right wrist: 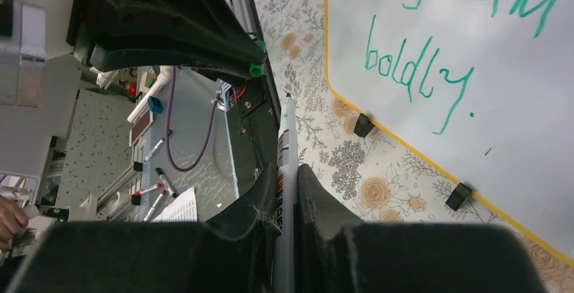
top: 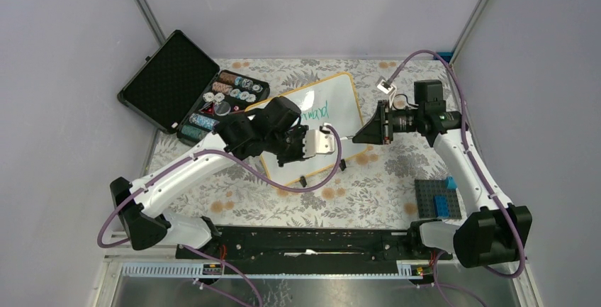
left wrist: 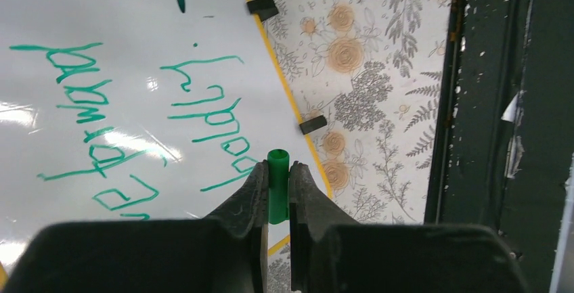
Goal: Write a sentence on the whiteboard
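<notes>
The whiteboard (top: 344,108), white with a yellow rim, lies on the flowered cloth. Green handwriting (right wrist: 420,70) covers part of it; "boldly." is readable in the right wrist view, and a small dark stroke sits beside the dot. My right gripper is shut on a white marker (right wrist: 289,137) whose dark green tip is bare. In the left wrist view that marker's tip (left wrist: 181,2) appears over the board. My left gripper is shut on a green cap (left wrist: 278,188), also visible from the right wrist. From above, the left arm hides much of the writing.
An open black case (top: 169,84) with several jars and rolls stands at the back left. A dark studded plate (top: 427,193) bearing a blue block (top: 441,206) lies front right. Small black clips (left wrist: 313,124) grip the board's edge.
</notes>
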